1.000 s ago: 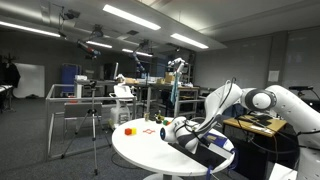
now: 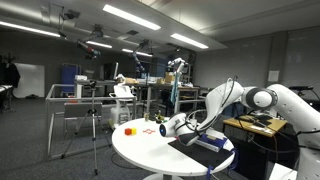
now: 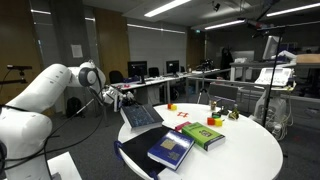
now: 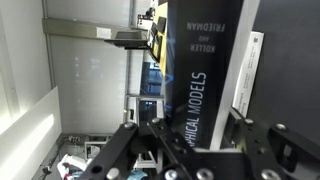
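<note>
My gripper is shut on a thick dark book [image 4: 196, 75], whose spine faces the wrist camera. White lettering on that spine reads "Koller and Friedman" and "...phical Models". In exterior view 2 a grey-dark book [image 3: 140, 117] hangs tilted at the near left of the round table, beside my gripper [image 3: 112, 97]. A blue book [image 3: 171, 149] and a green book [image 3: 201, 137] lie to its right. From the other side, my gripper [image 2: 183, 131] shows over the table, its fingertips too small to make out.
The white round table [image 3: 245, 150] has wide free room on its right. Small red and yellow items [image 3: 215, 122] stand towards its back. A black object [image 3: 138, 160] lies by the near edge, next to the blue book. Desks with monitors [image 3: 137, 70] stand behind.
The dark shape under the arm in exterior view 1 lies flat on the table. The wrist has turned slightly, staying over about the same part of the table.
</note>
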